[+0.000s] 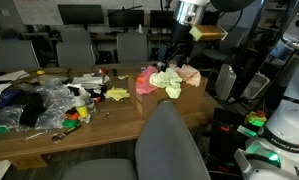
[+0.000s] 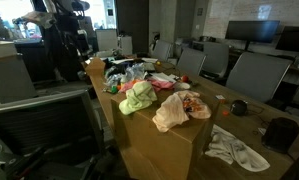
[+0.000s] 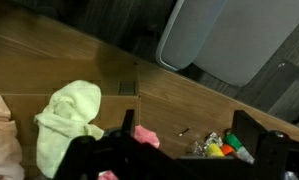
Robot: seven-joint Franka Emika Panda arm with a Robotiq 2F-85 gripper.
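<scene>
My gripper stands open, its two dark fingers wide apart at the bottom of the wrist view with nothing held between them. In exterior view 1 the gripper [image 1: 173, 57] is high over the table, near the cloths. A pale green cloth [image 3: 69, 125] lies crumpled on a brown cardboard surface, left of the fingers in the wrist view. Beside it is a peach cloth [image 3: 1, 145], cut off by the left edge. A pink cloth [image 3: 144, 136] shows partly behind the left finger. Exterior view 2 has the green cloth [image 2: 138, 97] and peach cloth [image 2: 179, 111] side by side.
A cardboard box [image 2: 154, 145] stands under the cloths. Clear plastic bags [image 1: 57, 104], a yellow cloth [image 1: 117, 94] and a white bottle [image 1: 81, 106] are spread over the wooden table. A grey chair [image 3: 204, 35] stands close to its edge. Some wood is bare in front.
</scene>
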